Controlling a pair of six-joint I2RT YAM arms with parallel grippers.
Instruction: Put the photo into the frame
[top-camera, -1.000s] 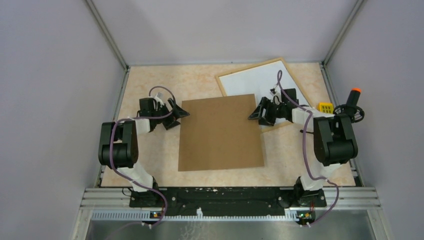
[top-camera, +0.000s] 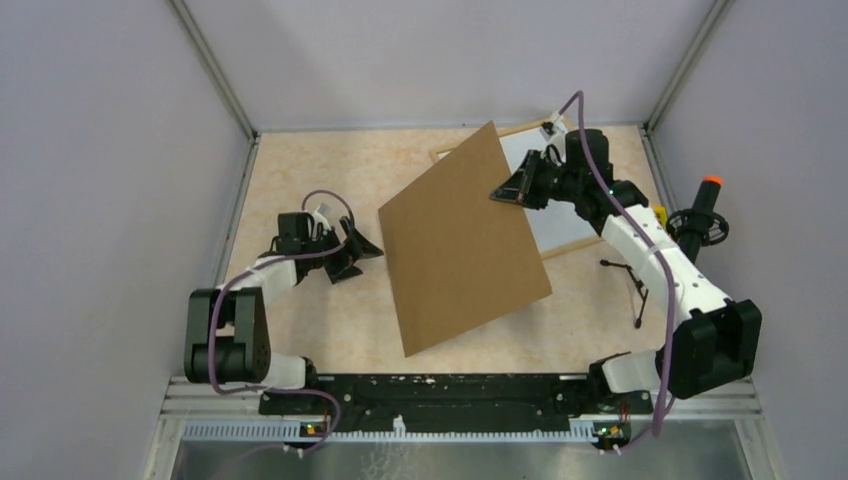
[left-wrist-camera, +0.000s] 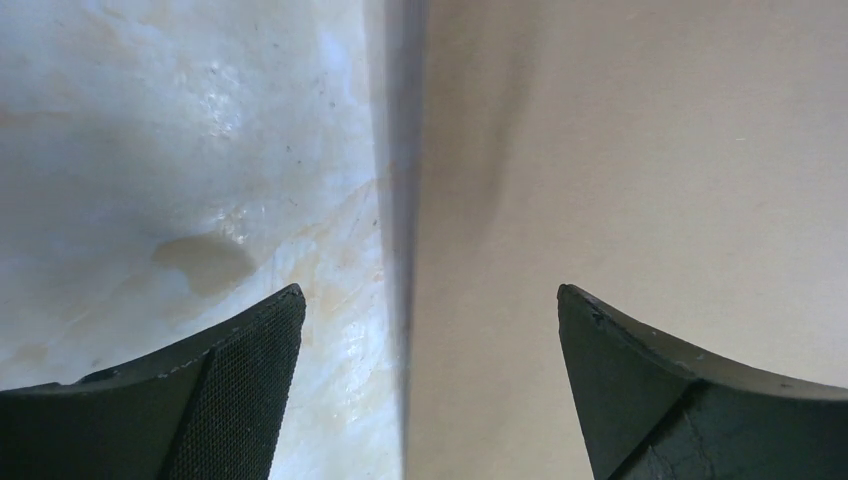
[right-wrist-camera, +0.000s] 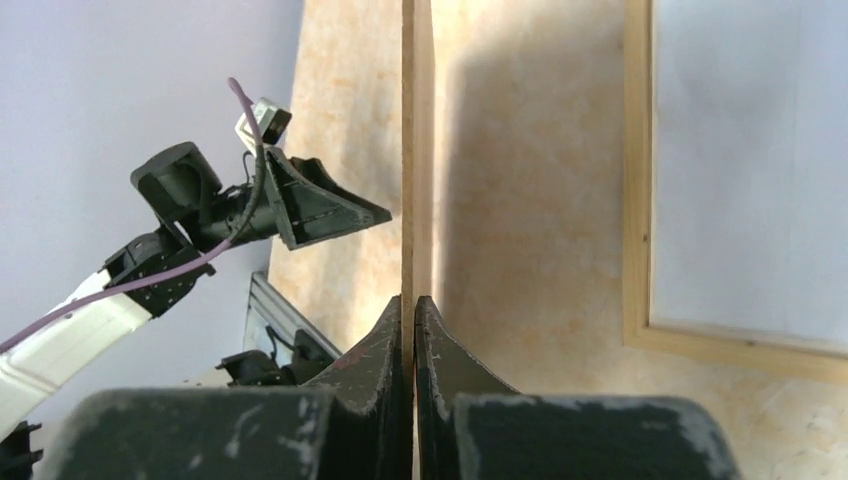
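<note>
A large brown board (top-camera: 460, 250) is raised and tilted over the middle of the table. My right gripper is shut on the board's right edge; in its view the board appears edge-on between the fingers. My left gripper (top-camera: 368, 262) stands open beside the board's left edge. In the left wrist view nothing is clamped between its fingers, and the board fills the right side. The light wooden frame (right-wrist-camera: 637, 190), with a white inside, lies behind and right, partly covered by the board and right arm. No photo image shows; the board's other face is hidden.
A black stand with an orange tip (top-camera: 711, 182) is at the right edge, beside a yellow object (top-camera: 660, 215) mostly hidden by the arm. A thin black tripod-like item (top-camera: 635, 290) lies on the right. The table's back left is clear.
The board has gone from lying flat to raised on its right side. My right gripper has closed on its edge and lifted; the left gripper, still open, has come slightly away from the board.
</note>
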